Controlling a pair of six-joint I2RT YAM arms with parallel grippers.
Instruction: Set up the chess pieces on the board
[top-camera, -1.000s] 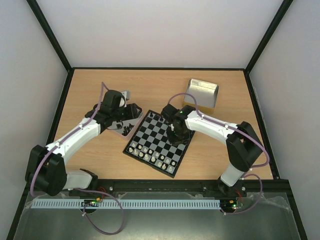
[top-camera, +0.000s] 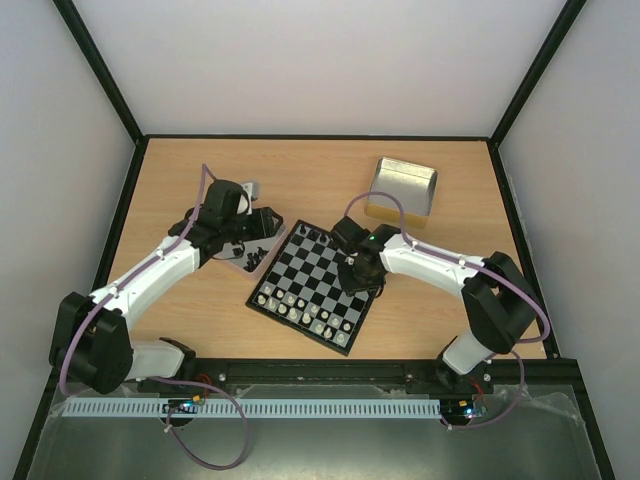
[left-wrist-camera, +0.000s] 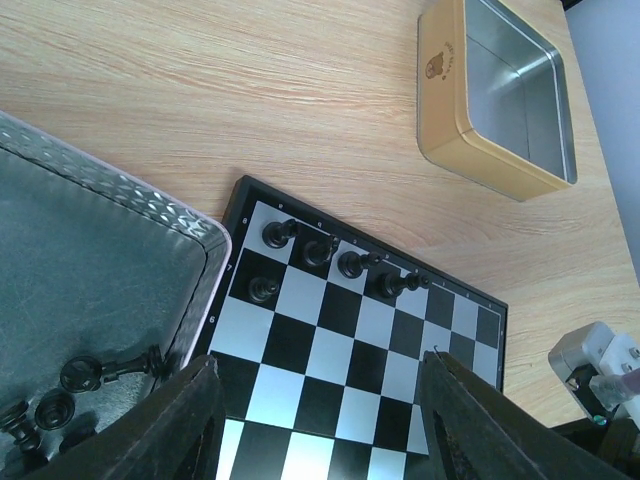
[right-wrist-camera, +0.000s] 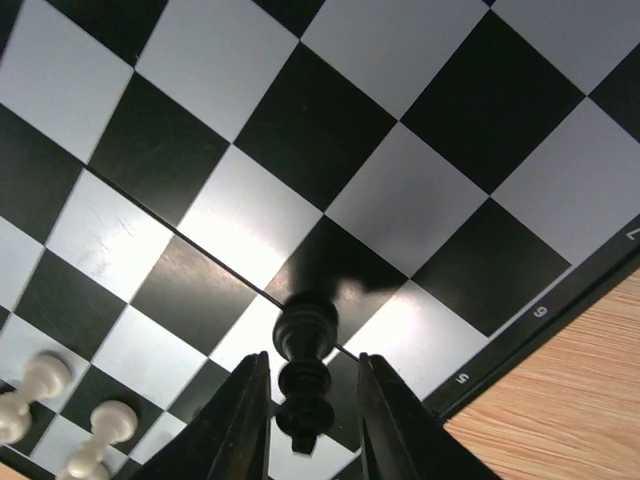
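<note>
The chessboard (top-camera: 300, 280) holds white pieces along its near edge and several black pieces at its far side. My left gripper stands open above the grey tray (left-wrist-camera: 100, 250) of loose black pieces at the board's left, nothing between its fingers. My right gripper is over the board's right part, a black piece (right-wrist-camera: 305, 340) between its fingers; whether they grip it I cannot tell. White pieces (right-wrist-camera: 105, 430) show at lower left in the right wrist view.
A yellow tin (top-camera: 400, 195) stands empty at the back right. Bare table (top-camera: 200, 310) lies left of and behind the board. The two arms flank the board.
The right arm has shifted slightly right and toward the front of the table. The left arm is nearly unchanged.
</note>
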